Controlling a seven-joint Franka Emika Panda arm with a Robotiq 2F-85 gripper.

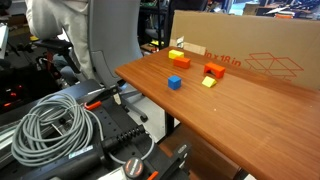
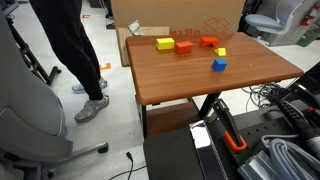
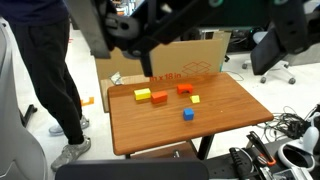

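My gripper looks open in the wrist view, its dark, blurred fingers standing left and right at the top with a wide gap. Through that gap the table shows some way off, and no object is held. On the wooden tabletop lies a blue block, nearest the table's front edge. A small yellow block is close by it. Farther back are two red-orange blocks, one single block and another block beside a larger yellow block.
A cardboard panel stands along the table's back edge. Coiled grey cable and black equipment lie beside the near side. Someone's legs are left of the table. Much of the tabletop is bare.
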